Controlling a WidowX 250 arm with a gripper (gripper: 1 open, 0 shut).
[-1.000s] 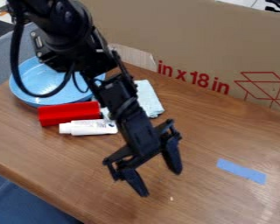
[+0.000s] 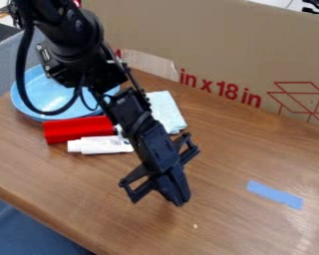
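Note:
The black gripper (image 2: 171, 193) hangs low over the bare wooden table, right of a white tube (image 2: 96, 145) and a red cylindrical item (image 2: 75, 129). Its fingertips are close together, and I see nothing held between them. A blue bowl (image 2: 36, 100) sits at the back left, partly behind the arm. A pale folded cloth (image 2: 167, 110) lies behind the arm.
A cardboard box wall (image 2: 251, 55) runs along the back. A strip of blue tape (image 2: 274, 194) lies on the right of the table (image 2: 255, 229). The front and right of the tabletop are otherwise clear. The table's edge is at lower left.
The gripper has closed from spread fingers a second ago and has risen slightly toward the back. The objects on the table look unmoved.

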